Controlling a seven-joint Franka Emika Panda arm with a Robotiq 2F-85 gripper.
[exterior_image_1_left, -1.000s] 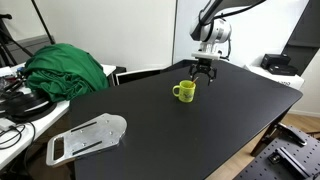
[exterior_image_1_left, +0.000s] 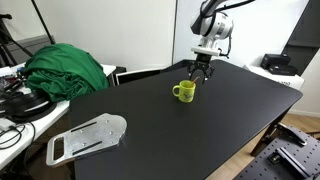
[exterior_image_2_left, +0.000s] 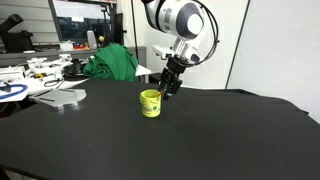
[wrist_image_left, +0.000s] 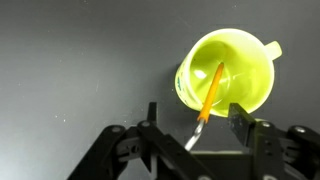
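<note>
A yellow-green mug (exterior_image_1_left: 185, 92) stands upright on the dark table, its handle toward the upper right in the wrist view. Out of the mug (wrist_image_left: 257, 82) leans a thin utensil (wrist_image_left: 212, 88), orange at the end inside and metallic where it passes over the rim. My gripper is over the rim, part open, with the utensil running between its fingers. A gap shows on both sides of the utensil. In exterior view 2 the gripper is just behind and right of the mug (exterior_image_2_left: 151, 104); its fingertips are hard to make out.
A flat metal tray-like piece (exterior_image_1_left: 88, 137) lies at the table's near left. A green cloth heap (exterior_image_1_left: 62, 72) is at the left edge, beside cables and equipment. The table around the mug is mostly clear.
The arm and gripper have shifted slightly beside the mug. The mug stands in the same place.
</note>
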